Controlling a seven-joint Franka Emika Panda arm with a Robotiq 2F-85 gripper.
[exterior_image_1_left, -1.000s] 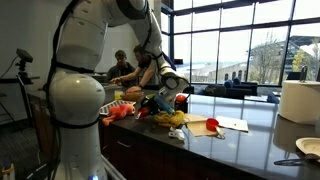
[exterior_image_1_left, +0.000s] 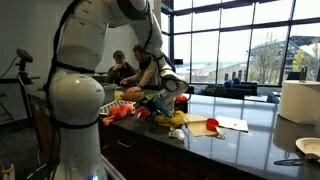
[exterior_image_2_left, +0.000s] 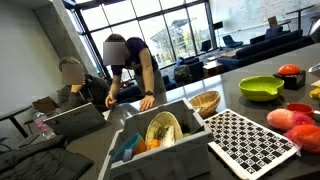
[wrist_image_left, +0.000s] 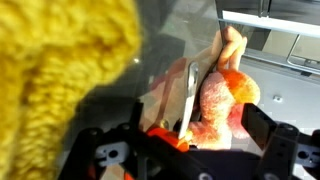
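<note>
My gripper is open in the wrist view, its dark fingers apart at the lower edge. Beyond the gap lies a pink and orange plush toy (wrist_image_left: 222, 98), with a thin pale strip (wrist_image_left: 190, 92) and a red-orange item (wrist_image_left: 168, 136) beside it. Fuzzy yellow material (wrist_image_left: 60, 60) fills the left of that view, close to the camera. In exterior view 1 the gripper (exterior_image_1_left: 151, 106) is low over the counter's cluttered near end, by a yellow plush thing (exterior_image_1_left: 172, 119). Its fingertips are too small there to make out clearly.
A red cup (exterior_image_1_left: 212, 124) and white paper (exterior_image_1_left: 233, 124) lie to the right on the counter (exterior_image_1_left: 262, 145). Exterior view 2 shows a filled grey bin (exterior_image_2_left: 165, 158), a white perforated rack (exterior_image_2_left: 245, 140) and a green bowl (exterior_image_2_left: 261, 89). Two people are behind.
The arm's position looks almost the same throughout. At the back, the people have shifted their posture slightly.
</note>
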